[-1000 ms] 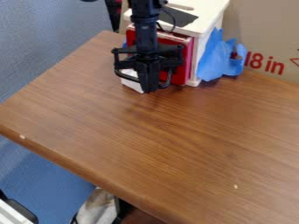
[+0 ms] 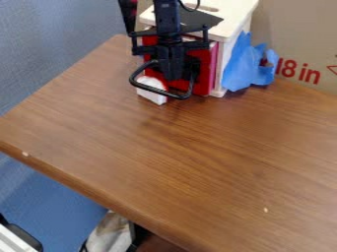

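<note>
The black gripper (image 2: 168, 71) is at the top centre, in front of a red panel (image 2: 200, 77) on a white box-like piece (image 2: 231, 15) with a pink-edged side. A small white piece (image 2: 150, 90) sits low at the front left of the box, partly behind the gripper's black frame. The fingertips are too dark and small to tell how they stand or whether anything is between them.
A crumpled blue plastic piece (image 2: 247, 67) lies against the box's right side. Cardboard (image 2: 303, 39) with red print stands behind it. The wooden table (image 2: 171, 167) is clear in front and to the left.
The gripper has shifted slightly up and changed its angle over the last second, staying in front of the red panel. The box and blue plastic look unmoved.
</note>
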